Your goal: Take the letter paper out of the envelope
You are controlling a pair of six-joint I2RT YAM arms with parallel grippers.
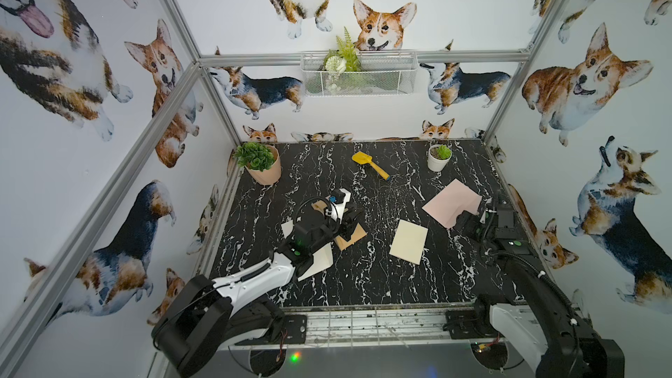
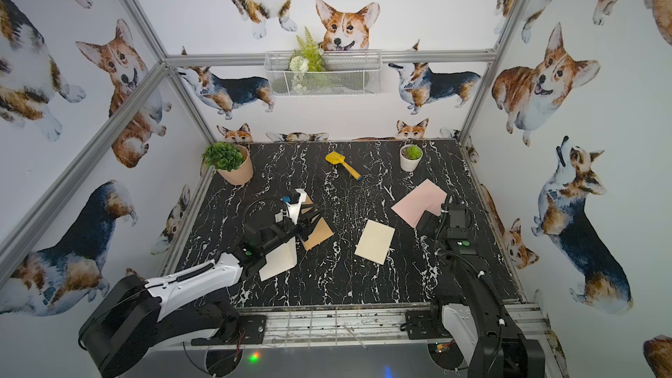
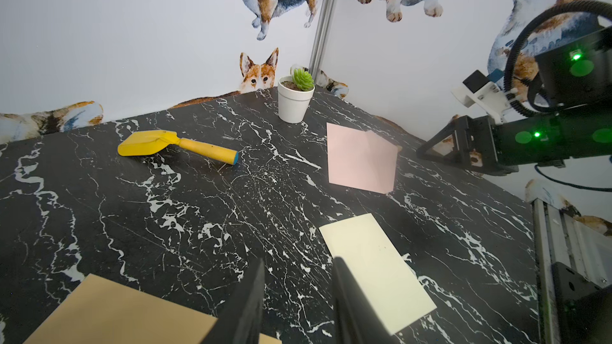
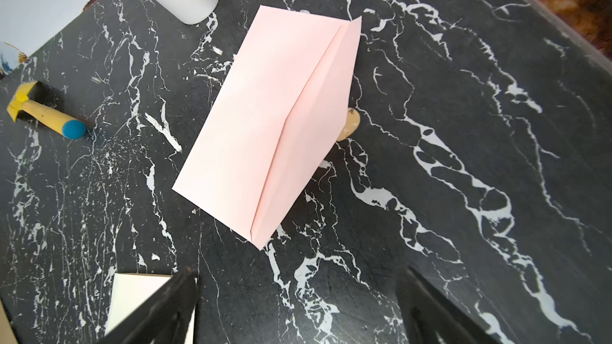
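A pink envelope (image 4: 236, 114) lies on the right of the table, its long flap (image 4: 315, 124) lifted a little along the right side. No letter paper shows at its opening. My right gripper stands open just in front of the envelope, apart from it and with nothing between its fingers. A cream sheet or card (image 1: 408, 241) rests flat at the middle of the table; I cannot tell which. Over a brown envelope or sheet (image 3: 134, 312) on the left hovers my left gripper, its fingers part open and the gap between them empty.
Partly under the left arm lies a white sheet (image 1: 318, 263). Toward the back are a yellow shovel (image 1: 369, 164), a small potted plant (image 1: 438, 159) and a larger one (image 1: 264, 166). Bare marble surrounds the pink envelope, with the right wall close by.
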